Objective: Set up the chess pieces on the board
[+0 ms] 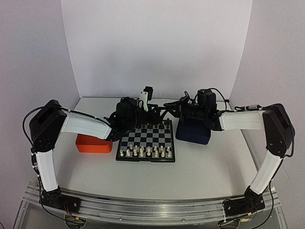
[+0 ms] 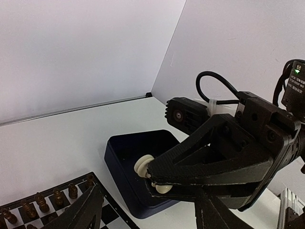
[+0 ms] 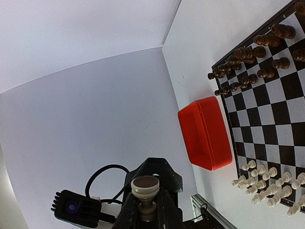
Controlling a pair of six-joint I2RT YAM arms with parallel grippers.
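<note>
In the left wrist view, a white chess piece (image 2: 144,165) is pinched in my right gripper, above the dark blue box. That piece (image 3: 145,188) shows its round base toward the camera in the right wrist view. My left gripper (image 1: 162,112) stands open, facing the right one over the back of the board; its fingers (image 2: 90,207) are wide apart with nothing gripped. On the chessboard (image 1: 148,140), white pieces (image 1: 148,151) fill rows along the near side. Brown pieces (image 3: 267,39) stand along the far side, partly hidden by the left arm from above.
An orange-red box (image 1: 94,144) lies left of the board, and the dark blue box (image 1: 193,134) lies to its right. The table (image 1: 143,181) in front of the board is clear. Both grippers are very close together.
</note>
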